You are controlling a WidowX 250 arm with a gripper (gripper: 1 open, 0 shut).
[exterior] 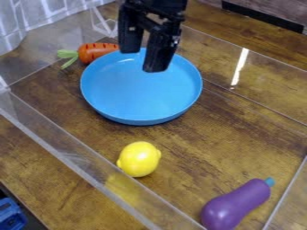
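Observation:
My black gripper (144,45) hangs open over the back half of a blue plate (139,91), with nothing seen between its fingers. An orange carrot (99,50) with a green top lies behind the plate at the left, partly behind the gripper. A yellow lemon-like object (139,158) lies in front of the plate. A purple eggplant (234,203) lies at the front right.
The wooden surface (240,117) is clear to the right of the plate. A clear plastic edge runs along the left. A blue object (7,216) shows in the bottom-left corner.

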